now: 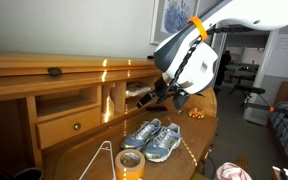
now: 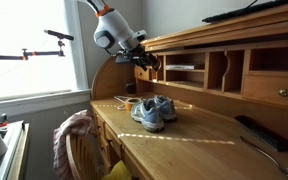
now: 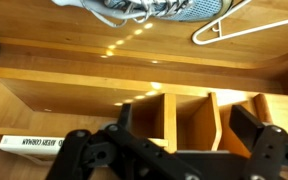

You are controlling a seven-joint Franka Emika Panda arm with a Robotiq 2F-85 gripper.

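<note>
My gripper [image 1: 168,97] hangs above the desk, level with the cubbies of the hutch. In the wrist view the open gripper has its two fingers well apart, with nothing held between them. Behind that gap shows a wooden cubby divider [image 3: 170,120]. A pair of grey-blue sneakers stands on the desktop, below and clear of the fingers: one shoe [image 1: 142,134] close to the hutch, the other shoe [image 1: 164,143] beside it. Part of a sneaker [image 3: 179,9] and its laces appears at the top of the wrist view.
A white lettered item [image 3: 32,144] lies inside a cubby. On the desktop are a roll of orange tape [image 1: 131,163], a white wire hanger [image 1: 96,160] and a dark flat object [image 2: 262,132]. A cloth hangs over a chair [image 2: 79,155] at the front. Bare desktop lies around the shoes.
</note>
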